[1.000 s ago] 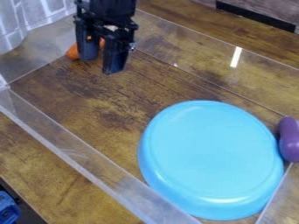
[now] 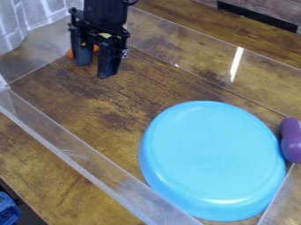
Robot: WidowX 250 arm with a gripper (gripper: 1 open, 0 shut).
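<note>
The black gripper (image 2: 95,60) hangs over the wooden floor of the bin at the upper left, its two fingers apart. An orange object (image 2: 77,56) lies behind it at the left, mostly hidden by the gripper; whether the fingers touch it I cannot tell. A large light blue disc (image 2: 212,158) lies at the lower right. A purple object (image 2: 290,139) sits at the right edge.
Clear walls (image 2: 94,167) border the wooden area at left and front. A dark blue object (image 2: 6,209) lies outside at the lower left. The middle and upper right of the wood are clear.
The gripper has shifted left, toward the orange object, over the last second, covering more of it. The disc and purple object have not moved.
</note>
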